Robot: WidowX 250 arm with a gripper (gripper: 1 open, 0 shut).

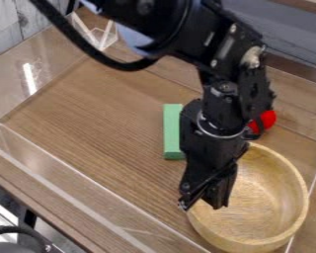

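Observation:
My gripper (200, 194) reaches down over the left part of a wide, shallow tan bowl (273, 222) at the lower right of the camera view, its fingertips near the bowl's rim. It looks shut, though the dark fingers make it hard to tell what, if anything, is between them. A green block (173, 133) lies on the wooden table behind the gripper, partly hidden by it. A red round object (267, 121) shows behind the gripper at the right, also partly covered.
The left and middle of the wooden table (82, 128) are clear. A wall edge runs along the back right, and a glossy strip runs along the table's near left edge.

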